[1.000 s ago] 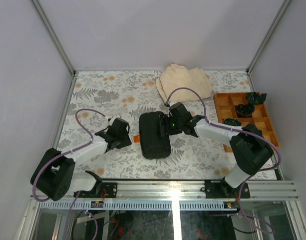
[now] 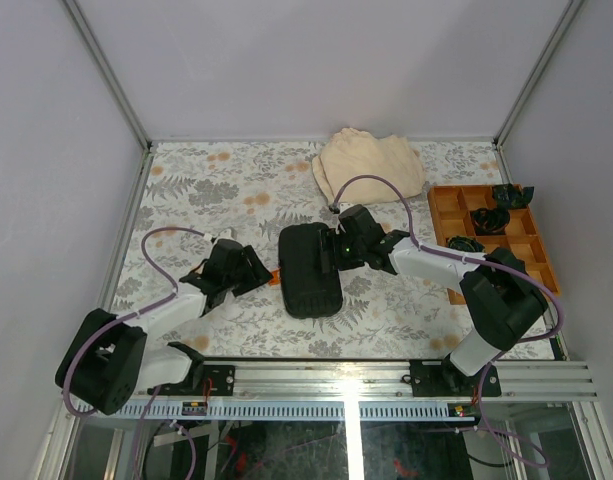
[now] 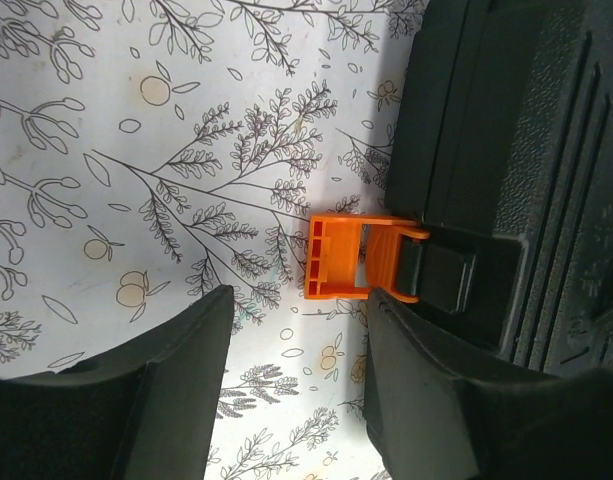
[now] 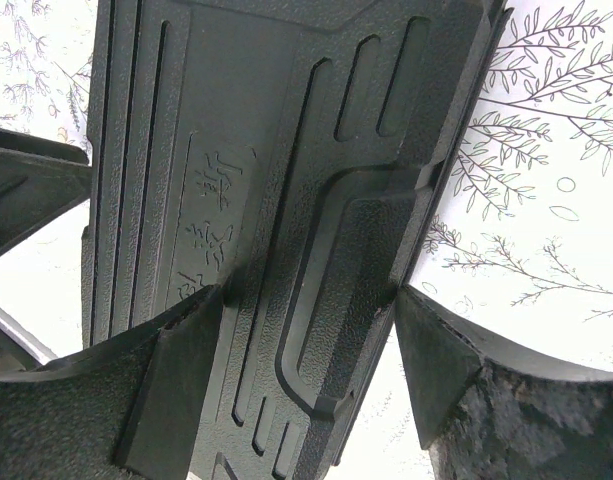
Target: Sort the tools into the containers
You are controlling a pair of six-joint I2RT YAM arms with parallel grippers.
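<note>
A closed black tool case (image 2: 308, 290) lies flat in the middle of the patterned cloth. Its orange latch (image 3: 336, 258) sticks out from the left side, flipped away from the case wall. My left gripper stands part open just short of that latch, with only cloth between its fingers. On the case's right side is my right gripper, part open, one finger (image 4: 191, 325) over the lid and the other beyond the right edge. Whether its fingers press on the case cannot be told. Any tools inside are hidden by the lid.
An orange wooden tray (image 2: 445, 212) with compartments stands at the right, holding several coiled black cables (image 2: 489, 220). A beige cloth (image 2: 366, 167) lies crumpled at the back. Open tablecloth lies at the back left.
My left gripper has moved right, closer to the orange latch, and its fingers look wider apart than a second ago. The right arm and the case look unmoved.
</note>
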